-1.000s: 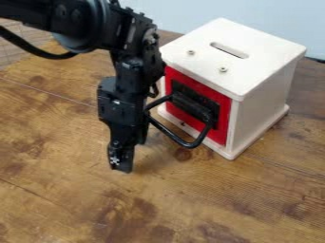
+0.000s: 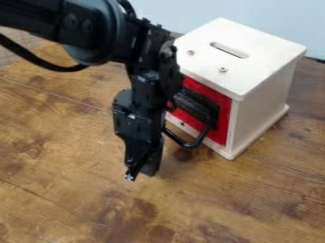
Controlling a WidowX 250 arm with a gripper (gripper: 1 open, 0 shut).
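My black gripper (image 2: 133,173) points down low over the wooden floor, left of a white wooden box (image 2: 254,95) with a slot and two knobs on top. It looks shut, with nothing visible between its fingers. The box's red front (image 2: 219,133) carries a black panel and a black handle (image 2: 188,142) jutting out toward the arm, which partly hides that front.
The bare wooden floor (image 2: 76,190) is clear at the left and in the foreground. A pale wall (image 2: 305,28) stands behind the box.
The arm has moved slightly right toward the box's front, with the gripper tip now a little further down in view. The box looks unmoved.
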